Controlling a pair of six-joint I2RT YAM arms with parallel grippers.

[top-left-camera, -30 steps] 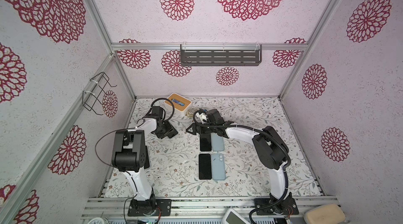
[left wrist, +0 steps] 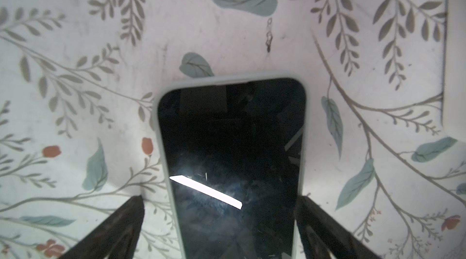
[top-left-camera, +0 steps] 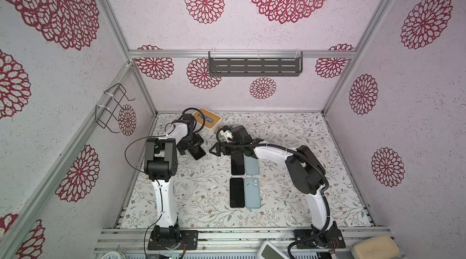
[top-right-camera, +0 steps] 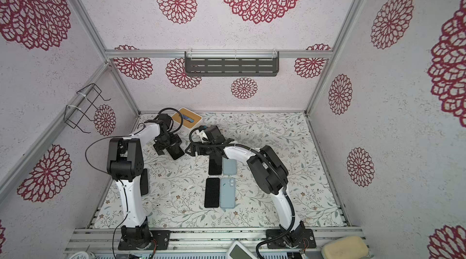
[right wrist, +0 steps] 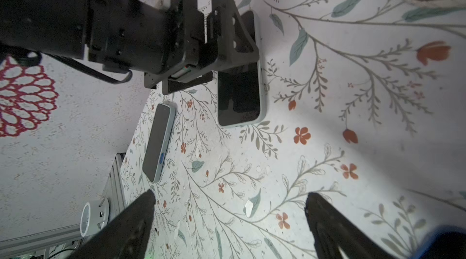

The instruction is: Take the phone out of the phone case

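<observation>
A black-screened phone in a pale case [left wrist: 230, 152] lies on the patterned mat; in the top left view it is the phone [top-left-camera: 196, 151] under my left gripper [top-left-camera: 188, 145]. In the left wrist view the open fingers of my left gripper stand on either side of it. My right gripper is open over bare mat to the right of that phone, nothing between its fingers. In the right wrist view the cased phone [right wrist: 240, 94] lies partly hidden behind the left gripper.
Another phone [right wrist: 157, 142] lies at the left. Two dark phones [top-left-camera: 237, 192] lie mid-table beside light blue cases [top-left-camera: 252, 192]. A shallow tray [top-left-camera: 213, 123] stands at the back left. The table's right part is clear.
My left arm has moved further back and right, with its gripper now over the phone. My right gripper has shifted slightly left.
</observation>
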